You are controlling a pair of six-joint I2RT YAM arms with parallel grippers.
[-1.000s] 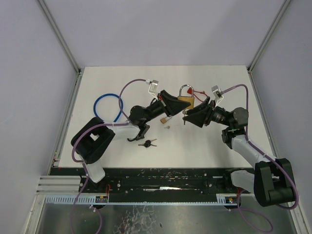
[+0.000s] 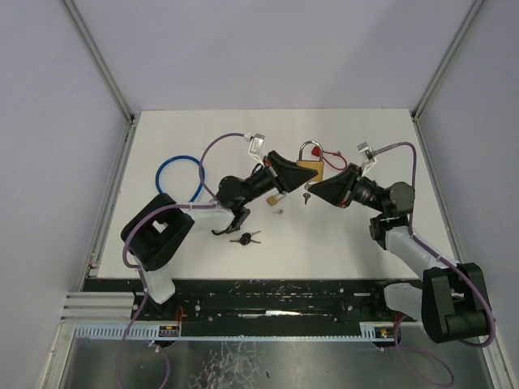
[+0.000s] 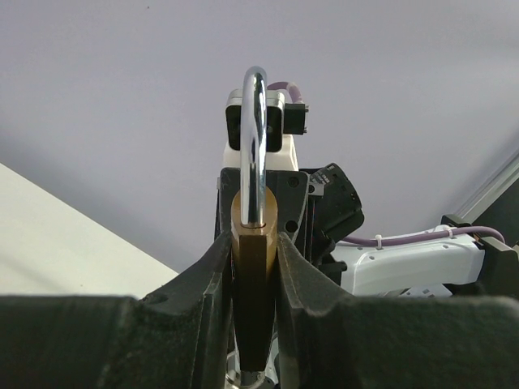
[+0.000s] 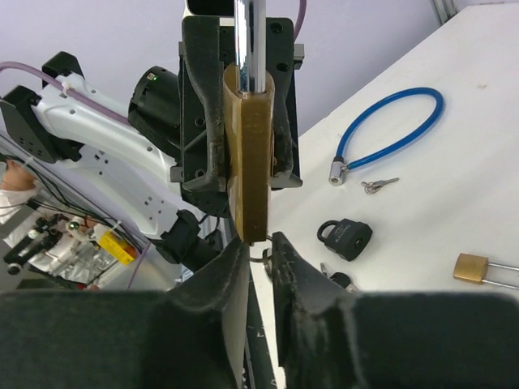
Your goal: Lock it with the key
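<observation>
A large brass padlock (image 2: pixel 310 168) with a steel shackle is held upright by my left gripper (image 2: pixel 293 172); in the left wrist view the padlock (image 3: pixel 253 284) stands between its fingers, and in the right wrist view the padlock (image 4: pixel 255 154) shows edge-on. My right gripper (image 2: pixel 324 194) is just below and right of it, with a small key (image 2: pixel 306 197) at its tip under the lock. In the right wrist view its fingertips (image 4: pixel 304 324) are blurred and close together, partly hiding the key.
On the white table (image 2: pixel 162 138) lie a blue cable lock (image 4: pixel 389 150), a black padlock (image 4: pixel 349 240), a small brass padlock (image 4: pixel 470 267), a red cable lock (image 2: pixel 316 151) and loose keys. The front right of the table is clear.
My right gripper has shifted slightly to the right, and more of the key shows below the padlock. The left gripper and padlock stay in place.
</observation>
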